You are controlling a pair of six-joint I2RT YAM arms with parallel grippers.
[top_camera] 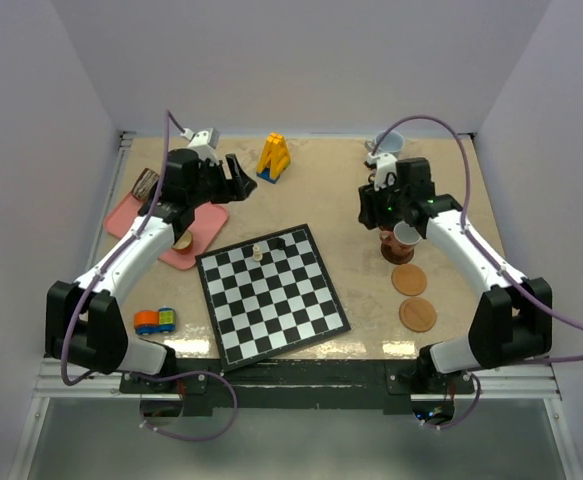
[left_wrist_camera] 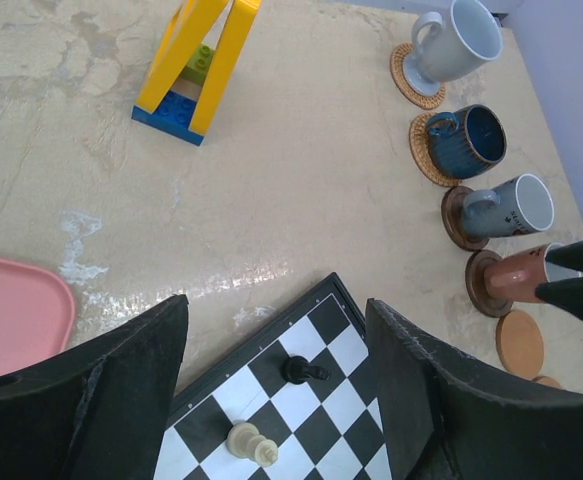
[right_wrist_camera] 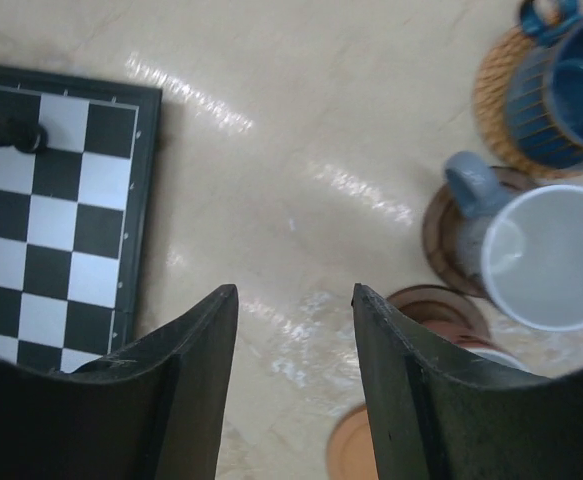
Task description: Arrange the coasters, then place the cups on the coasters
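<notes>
In the left wrist view, a column of cups stands on coasters: a pale blue cup [left_wrist_camera: 463, 42], a dark blue cup [left_wrist_camera: 451, 140], a grey-blue cup [left_wrist_camera: 496, 208] and a pink cup [left_wrist_camera: 519, 273]. A dark brown coaster [left_wrist_camera: 482, 288] lies under the pink one. My right gripper is open and empty, above the table just left of the cups; in the top view its arm covers most of them. My left gripper also stands open, with nothing between its fingers, high over the far part of the chessboard.
Two bare coasters, one [top_camera: 409, 280] behind the other [top_camera: 418, 315], lie at the right front. The chessboard [top_camera: 271, 295] fills the middle front. A pink tray [top_camera: 208, 222] and a yellow block tower [top_camera: 274, 155] stand farther left and back. Bare table separates board and cups.
</notes>
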